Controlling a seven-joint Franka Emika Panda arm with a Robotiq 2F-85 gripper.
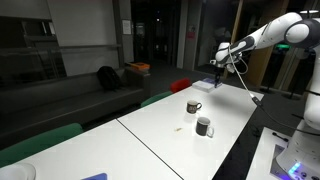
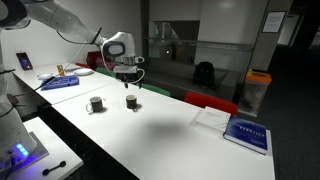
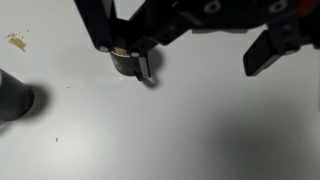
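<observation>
My gripper is open with nothing between its fingers, above the white table. In the wrist view a dark mug shows beside and partly behind the left finger; whether they touch cannot be told. A second dark mug is cut off at the left edge. The second exterior view shows both mugs upright, one to the left and one below the raised gripper. The first exterior view has the gripper beyond the mugs.
A white box and a blue book lie at one end of the table. A small tan scrap lies near the mugs. The table's middle, right of the mugs in the second exterior view, is clear.
</observation>
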